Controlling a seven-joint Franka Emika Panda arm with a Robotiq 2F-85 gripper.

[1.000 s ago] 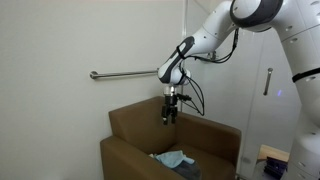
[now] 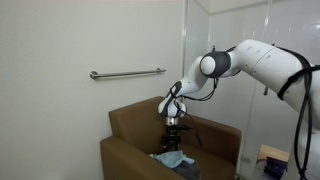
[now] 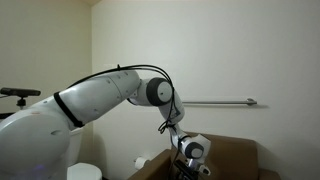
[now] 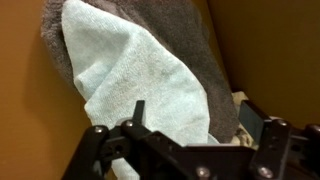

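A pale blue-white cloth (image 4: 145, 75) lies crumpled on the seat of the brown armchair (image 2: 140, 125), with a dark grey cloth (image 4: 175, 25) beside and partly beneath it. In exterior view 1 the light cloth (image 2: 172, 158) shows just below my gripper (image 2: 173, 147), which points downward over the seat. The wrist view has my gripper open above the cloths, its dark fingers (image 4: 85, 150) spread wide. Nothing is held between them. Exterior view 2 shows the arm reaching down into the chair, where the fingertips and cloths are hidden.
The chair's backrest (image 3: 228, 153) and armrests bound the seat closely. A metal towel bar (image 2: 128, 73) is fixed to the white wall behind. A small wooden-topped stand (image 2: 272, 153) is at the lower right.
My gripper has come down from above the chair's backrest to just over the cloths on the seat. The cloths appear unmoved.
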